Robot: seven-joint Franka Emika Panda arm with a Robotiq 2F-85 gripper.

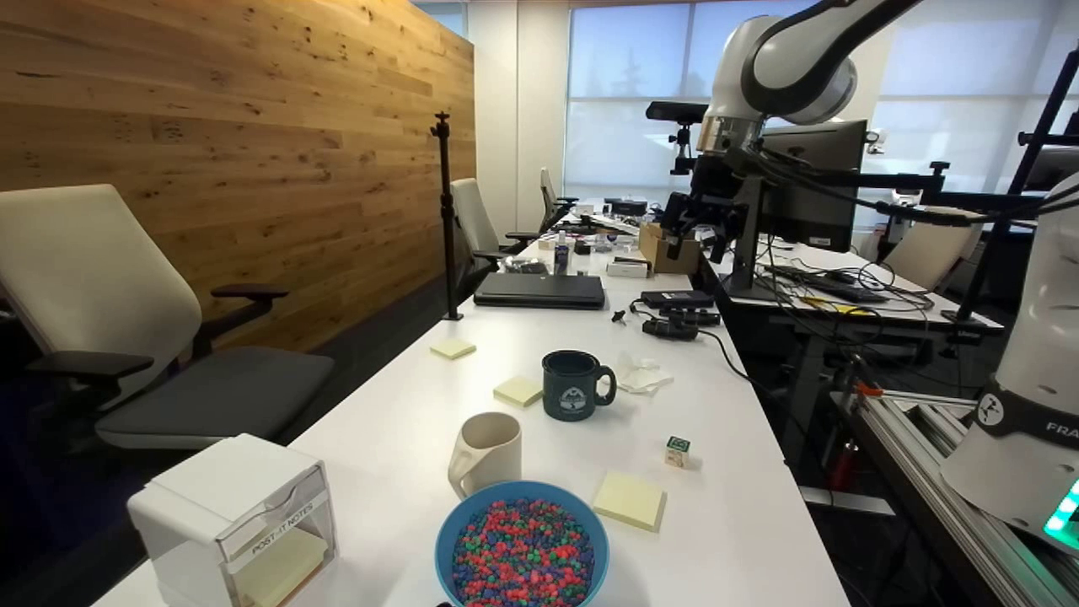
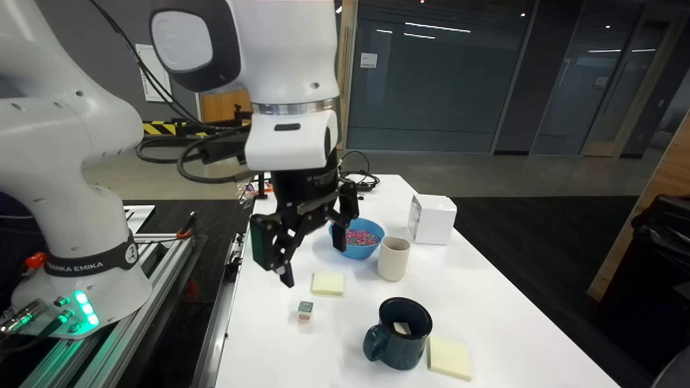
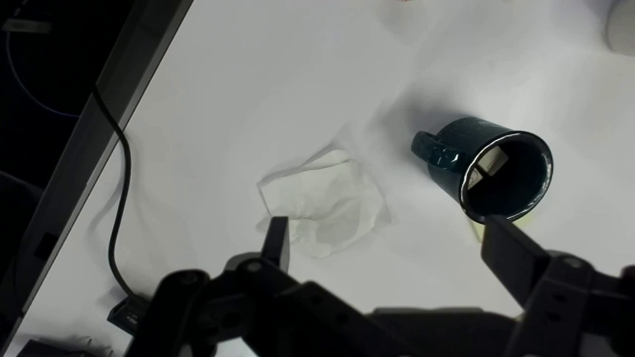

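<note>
My gripper is open above the table, and its two dark fingers stand wide apart with nothing between them. Below it in the wrist view lies a crumpled white tissue (image 3: 324, 199). To the right of the tissue stands a dark green mug (image 3: 455, 148), its handle towards the tissue and small pale blocks (image 3: 492, 160) inside. A small lettered cube (image 2: 304, 311) rests on the table near the edge on the robot's side. The beige mug (image 1: 492, 452) stands beside a blue bowl (image 1: 445, 551) filled with colourful beads.
Yellow note pads (image 1: 629, 501) lie spread on the white table. A white Post-it dispenser (image 1: 228, 506) stands at the near left. Black adapters (image 1: 673, 325) with a cable run along the right edge, and a closed laptop (image 1: 539, 292) lies farther back.
</note>
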